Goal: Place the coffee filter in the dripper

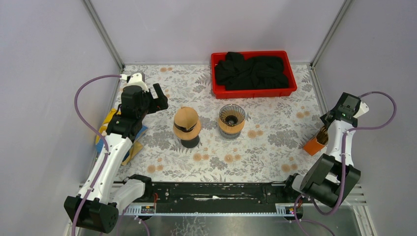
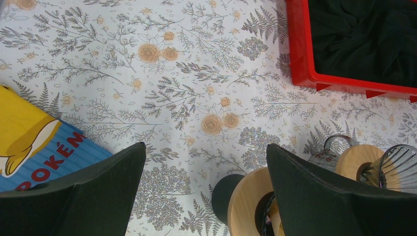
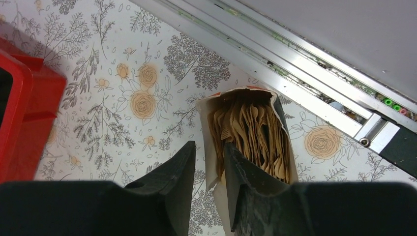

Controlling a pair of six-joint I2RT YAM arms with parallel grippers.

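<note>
An orange box of brown paper filters [image 1: 312, 146] stands at the right of the table; the right wrist view looks down into its packed filters [image 3: 255, 132]. My right gripper is over the box, fingers part open, with no filter clearly between them. A wooden-ringed dripper with wire cage [image 1: 231, 124] stands mid-table; a second wooden-topped piece [image 1: 187, 121], apparently holding a filter, is left of it. My left gripper [image 1: 156, 93] hangs open and empty at the left.
A red bin [image 1: 253, 93] with dark cloth stands at the back. A yellow and blue packet [image 2: 29, 137] lies at the far left. The centre-right table is clear.
</note>
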